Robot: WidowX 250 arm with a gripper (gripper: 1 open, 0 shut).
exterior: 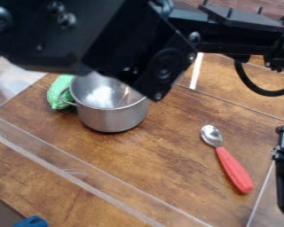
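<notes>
A steel pot (109,111) stands on the wooden table (132,168), partly hidden by the black arm above it. A green ridged object (59,94) lies just behind its left side. A spoon with a red handle (233,168) lies to the right. Black arm parts fill the top and the right edge; whether the gripper is open or shut cannot be told.
Clear strips (61,164) border the left and right of the work area. A small blue object (29,222) sits at the bottom left. The middle and front of the table are otherwise free.
</notes>
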